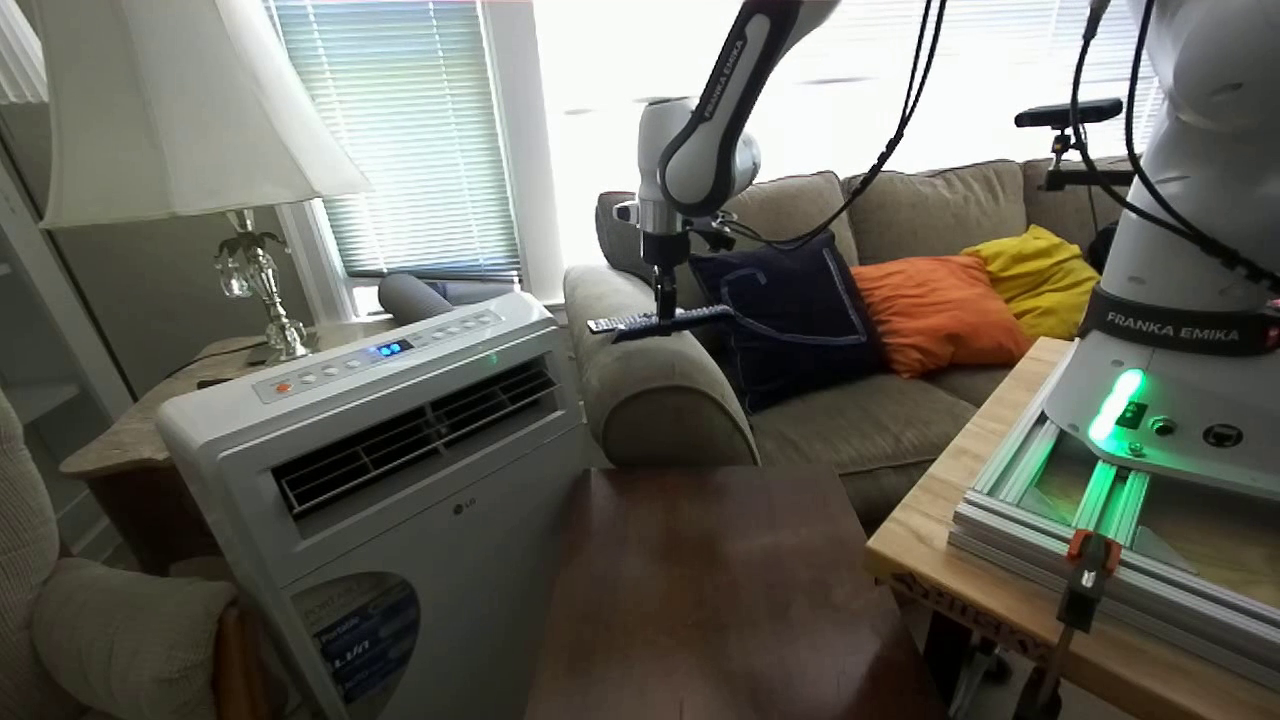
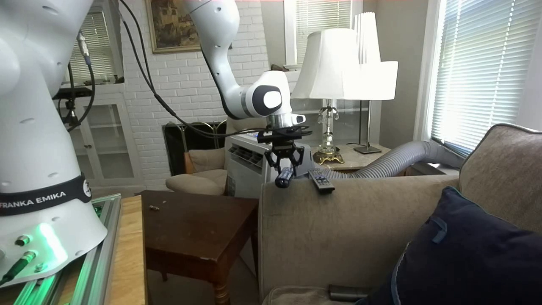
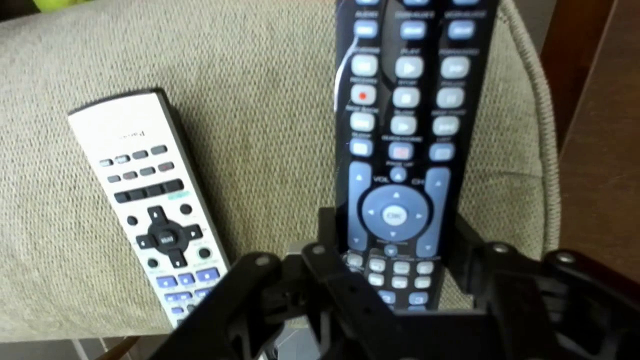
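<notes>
Across the sides of a black remote (image 3: 394, 180) with blue and white buttons, my gripper is shut. In exterior view 1 that remote (image 1: 702, 317) is held above the sofa arm (image 1: 678, 390), tilted with its sofa-side end higher. Exterior view 2 shows the black remote (image 2: 284, 177) end-on below the gripper (image 2: 284, 165). A silver remote (image 3: 153, 198) with dark and blue buttons lies on the sofa arm, to the left in the wrist view and apart from the held one. The far end of the black remote runs out of the wrist view.
A brown wooden table (image 1: 720, 588) stands beside the sofa arm, mostly bare, with small bits (image 2: 153, 208) on it. The white air conditioner (image 1: 480, 480) is close to the arm's other side. Dark blue (image 1: 798, 312), orange and yellow pillows rest on the sofa.
</notes>
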